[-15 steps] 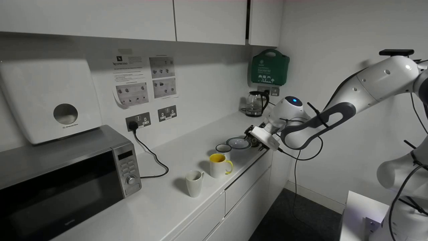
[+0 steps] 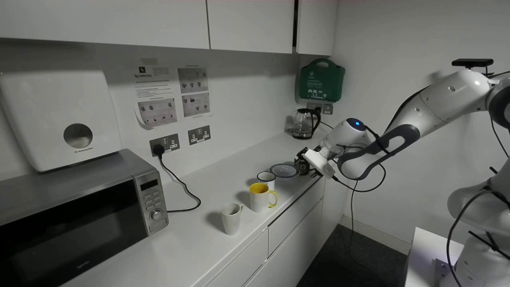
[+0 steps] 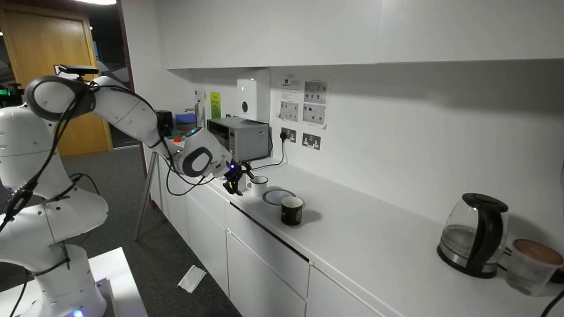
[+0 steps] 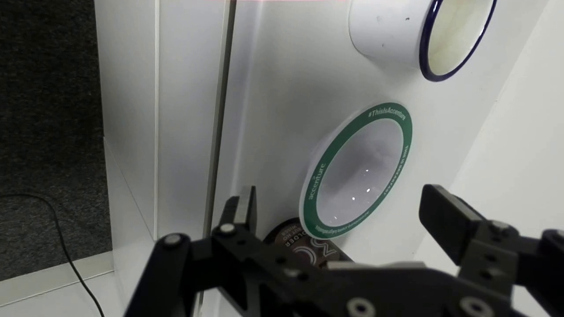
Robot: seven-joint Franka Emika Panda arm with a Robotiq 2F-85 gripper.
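Note:
In the wrist view my gripper is open, its two dark fingers wide apart with nothing held between them. Beyond them, on the counter, rests a white bowl [image 4: 318, 185] with a green lettered rim. A black mug [image 3: 291, 212] stands upright beside that bowl; in the wrist view, part of it is hidden by the gripper body. On the bowl's other side is a white enamel mug [image 4: 391, 31] with a dark blue rim. From exterior view 2, the gripper [image 3: 242, 180] hangs near the counter's front edge, apart from the black mug.
Along the counter stand a yellow-lined mug [image 2: 259, 201] and a plain white mug [image 2: 232, 221], with a microwave [image 2: 91, 196] at the end. A glass kettle [image 3: 470, 237] and a lidded tub [image 3: 531, 269] occupy the other end. Bare counter [image 3: 365, 237] lies between black mug and kettle.
In exterior view 1 my gripper and wrist have shifted slightly to the right. The mugs and bowl have stayed where they were.

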